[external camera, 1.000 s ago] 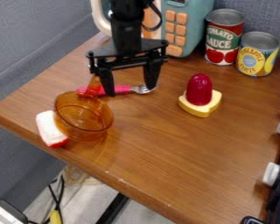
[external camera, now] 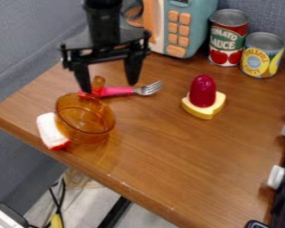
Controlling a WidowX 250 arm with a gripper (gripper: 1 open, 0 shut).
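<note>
My black gripper (external camera: 107,71) hangs open above the pink-handled fork (external camera: 127,90), nothing between its two fingers. An amber glass bowl (external camera: 85,118) stands on the wooden table (external camera: 169,169) below it, with a white and red sponge-like item (external camera: 52,131) beside it on the left and a small orange object just behind it. To the right, a red rounded object (external camera: 202,90) sits on a yellow and white base (external camera: 205,107).
At the back stand a teal toy microwave (external camera: 177,25), a red can (external camera: 227,39) and a yellow can (external camera: 263,55). A dark appliance with white knobs (external camera: 283,178) is at the right edge. The table's front middle is clear.
My gripper has moved left over the last second, ending slightly higher. The objects on the table have stayed in place.
</note>
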